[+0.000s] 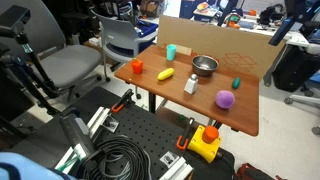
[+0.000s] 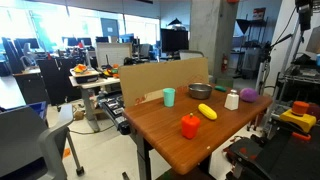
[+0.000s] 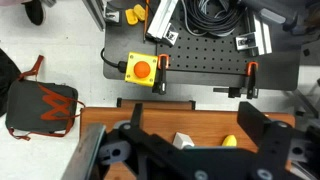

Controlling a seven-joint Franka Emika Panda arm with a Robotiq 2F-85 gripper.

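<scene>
High above the brown wooden table, my gripper stands open, its two dark fingers wide apart and nothing between them. On the table lie a red-orange pepper-like item, a yellow banana, a white cup or bottle and a purple round item. A metal pot sits toward the back, with a small green item to its right. At the back left is a teal cup. Below the gripper, the wrist view shows the white item and part of the banana.
A cardboard panel stands along the table's back edge. The black perforated base carries a coiled cable and a yellow box with a red button. A grey chair is beside the table.
</scene>
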